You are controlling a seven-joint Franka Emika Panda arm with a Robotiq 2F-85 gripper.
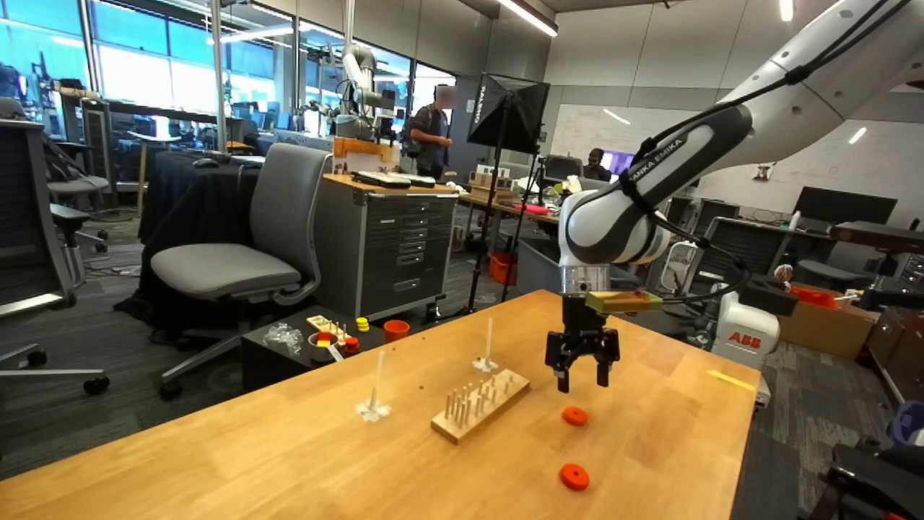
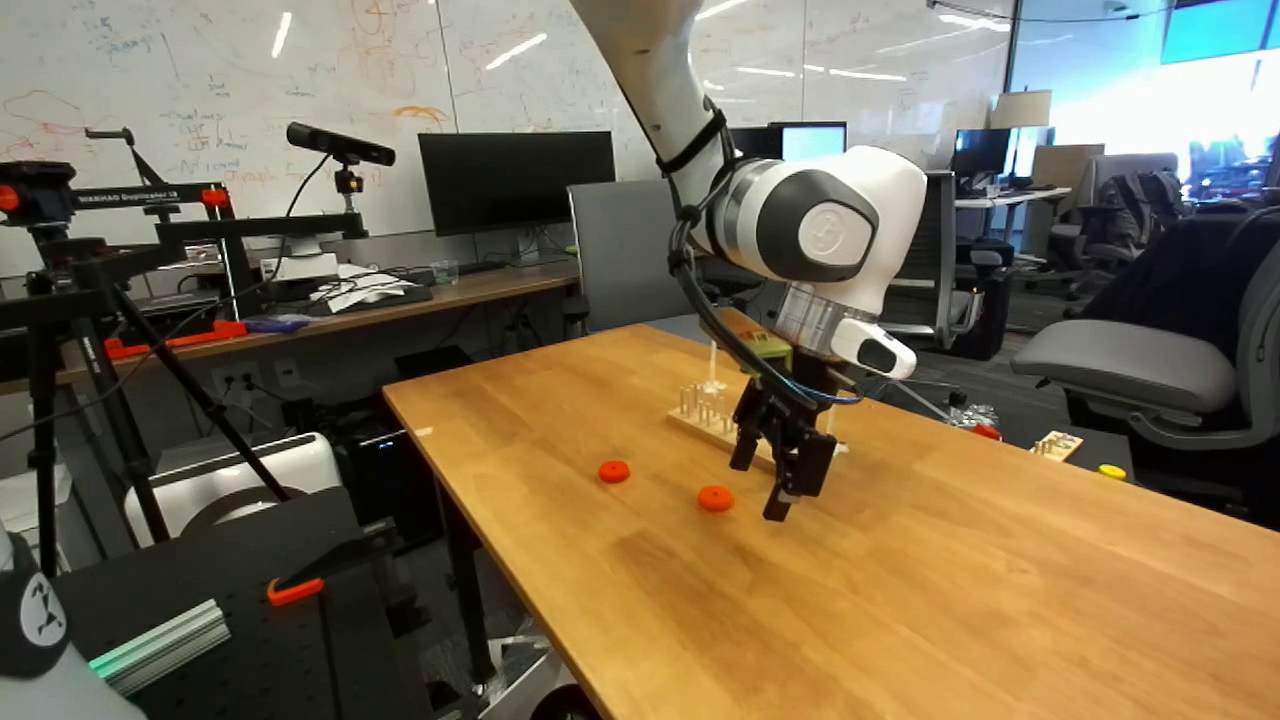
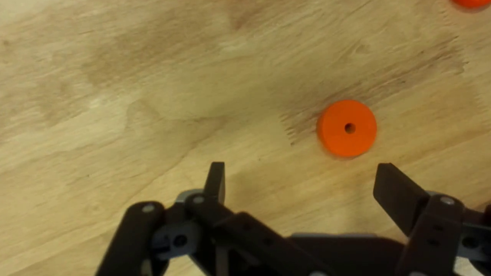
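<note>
Two flat orange-red discs lie on the wooden table: one disc (image 1: 575,416) closer to the gripper, the other (image 1: 574,477) nearer the camera. My gripper (image 1: 582,383) hangs above the table, pointing down, its fingers wide apart with nothing between them. In the wrist view a disc (image 3: 348,128) with a small centre hole sits ahead of the open gripper, nearer the right finger and not between the two. Part of the second disc (image 3: 472,2) shows at the top right corner. Behind the gripper in exterior view 2 is the pegboard, partly hidden.
A wooden pegboard (image 1: 478,404) with several pegs stands left of the discs. Two thin upright rods (image 1: 376,387) rise from the table beside it. On a low black stand off the table are an orange cup (image 1: 395,330) and small parts. The front of the table is clear.
</note>
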